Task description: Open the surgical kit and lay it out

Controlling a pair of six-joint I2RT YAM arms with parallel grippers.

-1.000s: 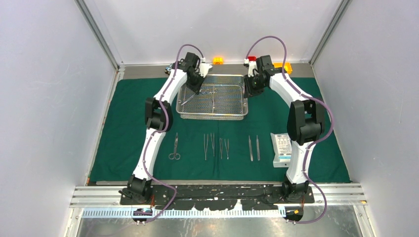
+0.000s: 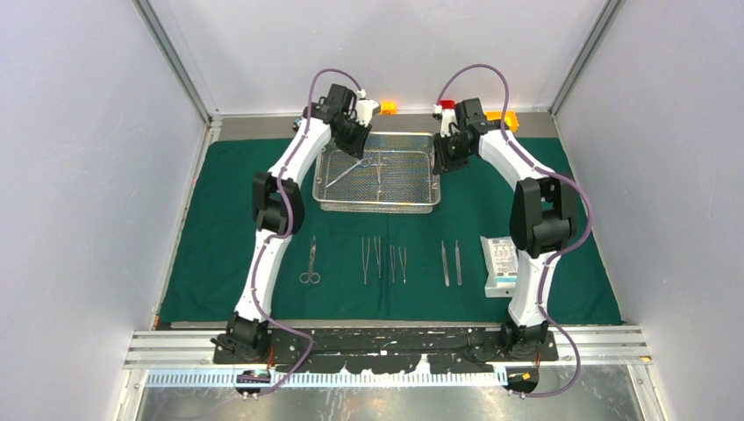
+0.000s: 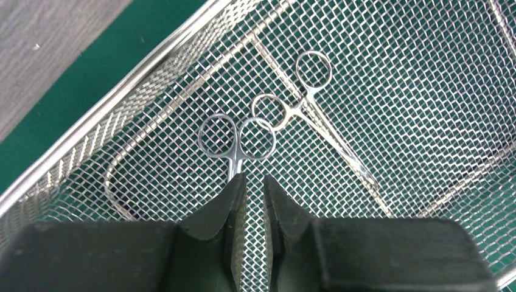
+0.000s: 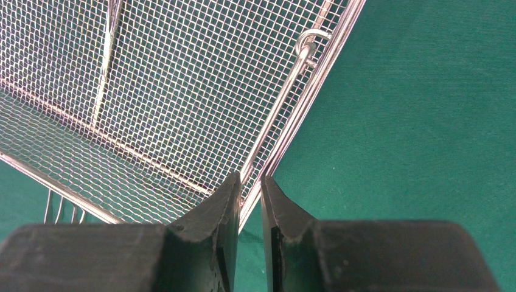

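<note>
Two ringed steel instruments lie in the wire mesh tray [image 2: 377,205]. In the left wrist view, one clamp [image 3: 334,140] rests slantwise to the right; the other ringed instrument [image 3: 257,141] lies closer, its shaft partly hidden by a finger. Above its shaft hangs my left gripper, slightly open, nothing visibly held. At the tray's right side is my right gripper, also a little open. The tray's side rim [image 4: 291,125] passes behind its fingertips; whether they touch it I cannot tell.
On the green cloth [image 2: 219,246] lie scissors [image 2: 311,263], tweezers [image 2: 366,263] with several similar instruments, and two slim handles [image 2: 458,263]. A white labelled box [image 2: 501,263] sits at the right. Yellow [image 2: 388,107] and red pieces [image 2: 447,104] stand behind the tray.
My left gripper has shifted slightly backward and to the right over the tray, uncovering more of the slanted instrument. The right arm and the tray look unmoved.
</note>
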